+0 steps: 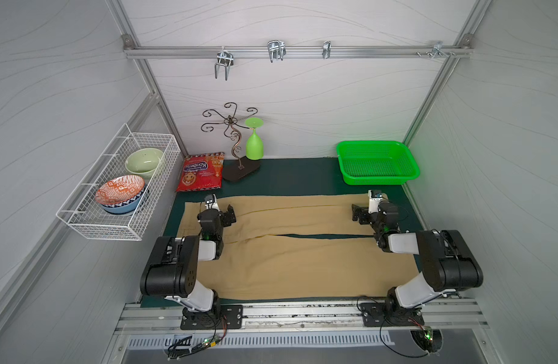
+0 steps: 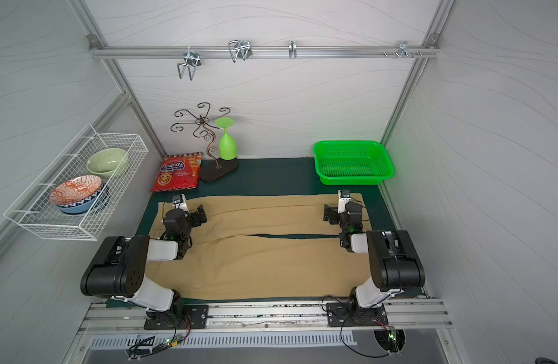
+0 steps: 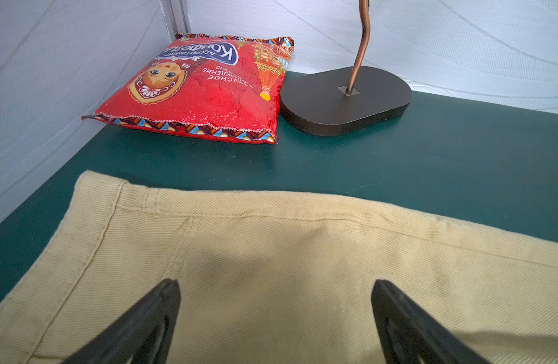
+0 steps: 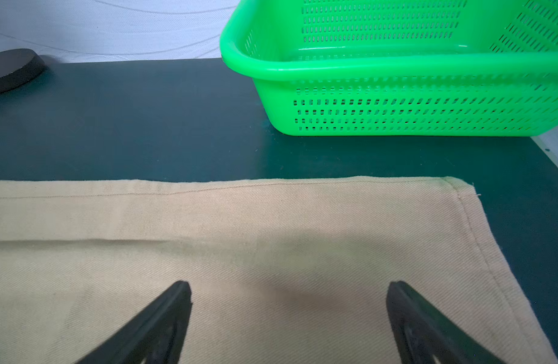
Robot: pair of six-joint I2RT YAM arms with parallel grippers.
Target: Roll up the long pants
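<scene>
Tan long pants (image 1: pixel 303 267) lie flat and spread sideways on the dark green table, the waist end on the left and the leg ends on the right. A narrow gap of table shows between the two legs. Over the waist end hovers my left gripper, open, its black fingers (image 3: pixel 160 315) wide apart above the cloth. Near the hem of the far leg, my right gripper is also open and empty above the fabric. Both arms partly cover the pants in the top views.
Behind the pants stand a red candy bag (image 1: pixel 201 172), a metal stand (image 1: pixel 241 168) with a green goblet (image 1: pixel 254 145), and a green basket (image 1: pixel 378 180). A wire rack (image 1: pixel 103 231) with bowls hangs at left. Bare table (image 1: pixel 297 176) runs between stand and basket.
</scene>
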